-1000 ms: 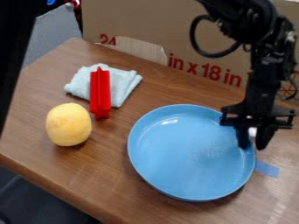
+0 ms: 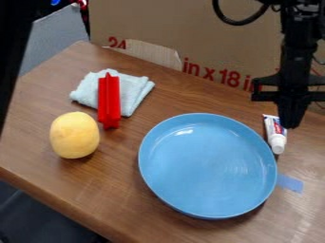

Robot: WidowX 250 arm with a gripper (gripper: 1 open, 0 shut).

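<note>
My black gripper (image 2: pixel 287 110) is at the upper right, above and just behind a small white tube (image 2: pixel 275 133) with printed markings, which lies on the table beside the right rim of a blue plate (image 2: pixel 206 166). The gripper looks shut, and nothing shows between its fingers.
A yellow round object (image 2: pixel 74 135) sits at the left. A red object (image 2: pixel 109 100) lies on a folded pale cloth (image 2: pixel 89 90). A cardboard box (image 2: pixel 178 28) stands at the back. Blue tape (image 2: pixel 288 182) is on the table at the right.
My gripper has risen and moved back from over the plate's right edge, leaving the white tube in clearer view.
</note>
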